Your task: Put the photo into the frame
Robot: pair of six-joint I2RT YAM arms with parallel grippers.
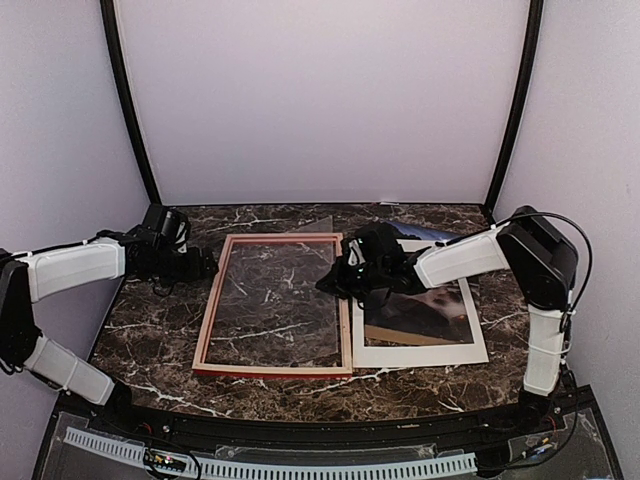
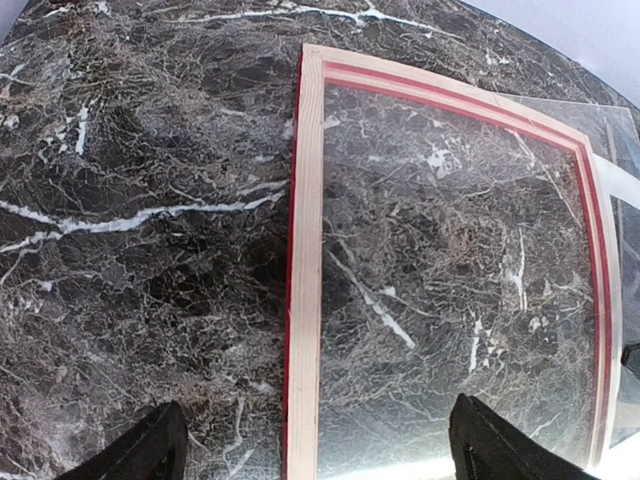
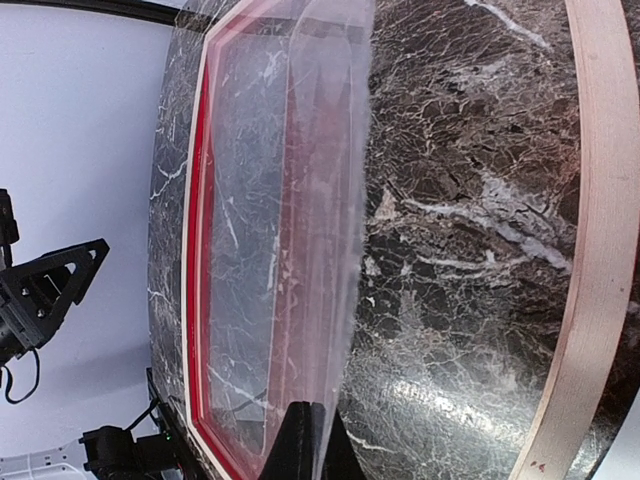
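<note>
The frame, pale wood with a red edge, lies flat left of centre; marble shows through its opening. A clear sheet stands tilted over it, its right edge pinched in my right gripper, which is shut. In the top view, the sheet's far corner sticks out past the frame's back rail. My left gripper is open just left of the frame, nothing between its fingers; the left rail runs toward the gap. The photo, dark within a white mat, lies right of the frame.
Part of a blue picture shows behind the white mat, partly covered by the right arm. Bare marble is free left of the frame. White walls enclose the back and both sides.
</note>
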